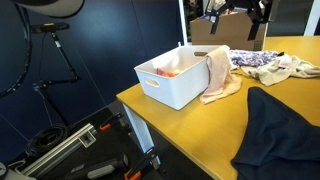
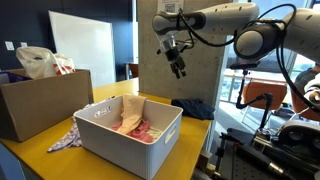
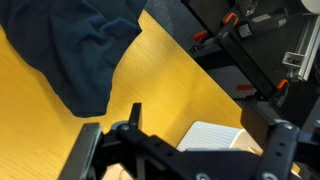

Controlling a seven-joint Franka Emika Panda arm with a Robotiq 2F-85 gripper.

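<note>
High above the table, my gripper (image 1: 233, 30) stands open, with nothing between its fingers. In the second exterior view the gripper (image 2: 170, 64) is beyond the white box (image 2: 112, 133), above the level of its rim. A peach cloth (image 1: 217, 78) hangs over the box's edge and drapes onto the table. Reddish items (image 2: 150, 132) lie inside the box. A dark navy cloth (image 1: 278, 130) is spread near the table's edge. The wrist view shows that dark cloth (image 3: 85, 50) at upper left and a corner of the white box (image 3: 210, 135) at the bottom, partly hidden by the fingers.
Behind the white box stand a cardboard box (image 2: 45, 98) with bags in it and a patterned cloth pile (image 1: 275, 66). Bare yellow table (image 1: 205, 125) lies between the white box and the dark cloth. A dark floor with equipment (image 3: 255, 50) lies past the table's edge.
</note>
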